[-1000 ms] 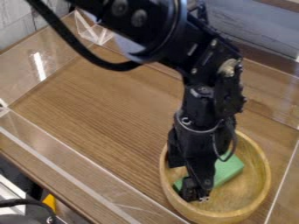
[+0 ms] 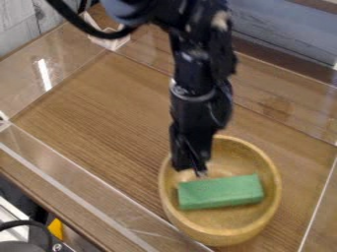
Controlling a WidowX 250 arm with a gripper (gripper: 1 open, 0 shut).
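My black gripper (image 2: pixel 184 138) hangs above a round wooden bowl (image 2: pixel 224 226), over its rear left rim, blurred by motion. A green block (image 2: pixel 219 191) lies in the bowl, in full view below the gripper. Nothing shows between the fingers; they look shut, though blurred.
The wooden table surface (image 2: pixel 79 128) is clear to the left and behind. A low edge runs along the back right, and cables with a small yellow piece sit at the front left corner.
My gripper has lifted out of the bowl and moved up and left, leaving the green block uncovered. The bowl has shifted a little left in view.
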